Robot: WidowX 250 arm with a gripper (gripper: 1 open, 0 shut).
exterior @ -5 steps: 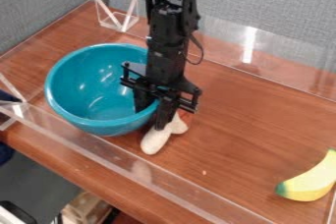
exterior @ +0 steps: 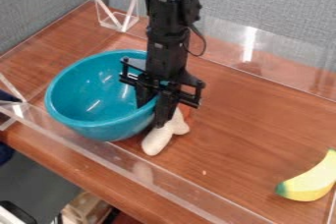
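Observation:
A cyan bowl [exterior: 86, 100] sits on the wooden table at the left. The black gripper [exterior: 165, 105] hangs pointing down at the bowl's right side, its lower end close to a white elongated object [exterior: 156, 140] with some red behind it, lying just outside the bowl. The fingertips are partly hidden, and whether they are open or shut on something cannot be made out.
A yellow banana [exterior: 309, 179] with a green tip lies at the right edge. The wooden table [exterior: 245, 130] is clear between it and the gripper. Clear plastic walls run along the table's back and front edges.
The gripper has shifted very slightly, and so has the bowl; the white object and banana stay where they were.

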